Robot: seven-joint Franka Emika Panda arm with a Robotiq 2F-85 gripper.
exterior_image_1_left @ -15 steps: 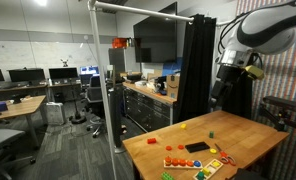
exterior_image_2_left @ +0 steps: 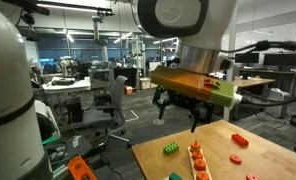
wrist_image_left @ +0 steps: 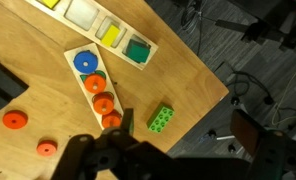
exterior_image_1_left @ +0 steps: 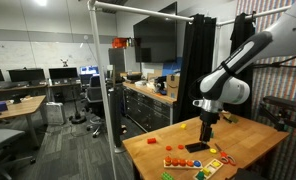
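My gripper stands open above the wooden table, its dark fingers spread wide with nothing visible between them. A small green block [wrist_image_left: 160,119] lies on bare wood beyond the fingers in the wrist view. Left of it is a pale board [wrist_image_left: 79,62] carrying a blue disc [wrist_image_left: 85,62] and several orange pieces [wrist_image_left: 103,103]. A wooden tray [wrist_image_left: 138,34] holds yellow and dark green pieces near the top. In exterior view 2 the gripper [exterior_image_2_left: 178,112] hangs above the table, with the green block [exterior_image_2_left: 171,148] below it.
Two red discs [wrist_image_left: 15,120] and a black flat object [wrist_image_left: 0,83] lie toward the left in the wrist view. A red block [exterior_image_1_left: 151,140], a yellow piece [exterior_image_1_left: 184,125] and scissors [exterior_image_1_left: 225,157] are spread around the table in exterior view 1.
The arm has come down from high at the right toward the table and shifted left in exterior view 1. The table objects look unmoved.
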